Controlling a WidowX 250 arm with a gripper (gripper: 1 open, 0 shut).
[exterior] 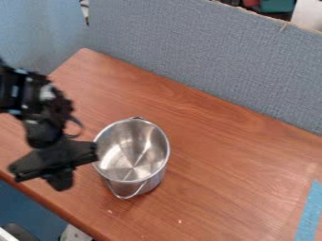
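Note:
A shiny steel pot (132, 152) with a wire handle stands upright on the wooden table (233, 165), a little below the middle of the view. My dark gripper (38, 168) is at the lower left, just left of the pot, blurred, with its wrist and cables running off the left edge. I see nothing held at its fingers; whether they are open or shut is hard to make out.
A grey padded partition (208, 71) borders the table at the back, another at the left. The table's right half and back left are mostly clear. A strip of blue tape (310, 212) lies at the lower right.

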